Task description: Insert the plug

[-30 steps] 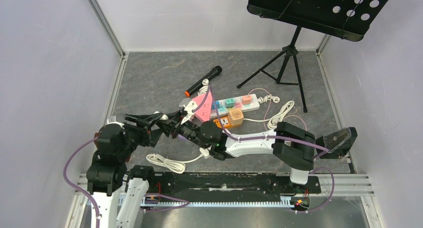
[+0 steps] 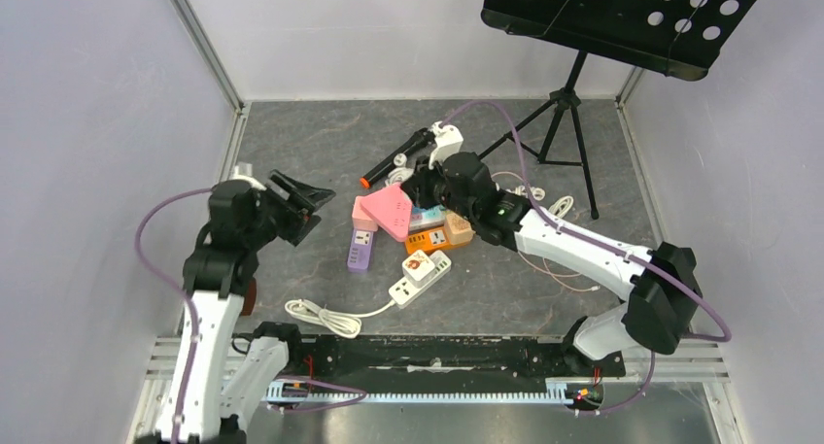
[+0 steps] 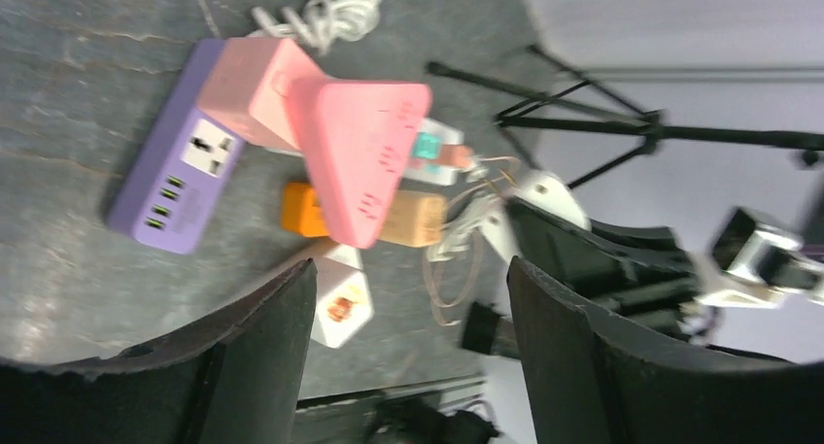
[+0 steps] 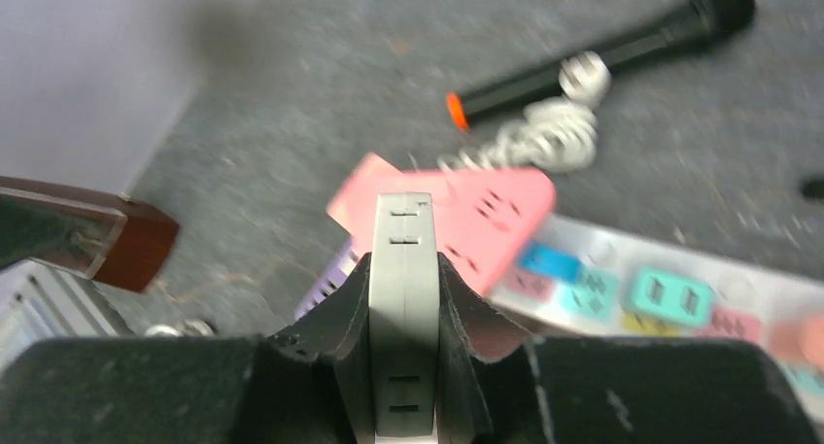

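Note:
My right gripper is shut on a pale grey slotted plug piece [image 4: 403, 230], held above the pink triangular power strip [image 2: 387, 211] and the white strip with coloured sockets [image 4: 622, 298]. My left gripper stands open at the left, nothing between its fingertips, over the area of the purple strip [image 2: 360, 251], pink cube [image 3: 253, 89] and pink triangle. An orange strip [image 2: 425, 241], a beige cube [image 2: 458, 226] and a white strip with a cube on it [image 2: 408, 290] lie nearby.
A black microphone [image 2: 389, 159] lies at the back, a tripod stand [image 2: 564, 114] at the back right. Coiled white cables [image 2: 330, 318] lie at front and right. Bare floor surrounds the cluster; walls bound both sides.
My grippers have moved apart: the right went up and right with the pale piece, its arm swinging right, while the left shifted up and slightly right.

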